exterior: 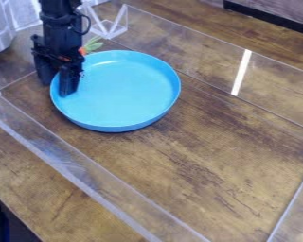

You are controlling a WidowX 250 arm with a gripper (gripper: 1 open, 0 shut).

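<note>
My black gripper (57, 69) is low at the left rim of a blue round plate (122, 93), its fingers pointing down. Behind it, an orange carrot with green leaves (94, 44) shows only in part, mostly hidden by the gripper and arm. Whether anything is between the fingers is hidden.
A white object (0, 24) stands at the top left. Clear plastic strips run along the left and right of the wooden table (204, 175). The right and front of the table are free.
</note>
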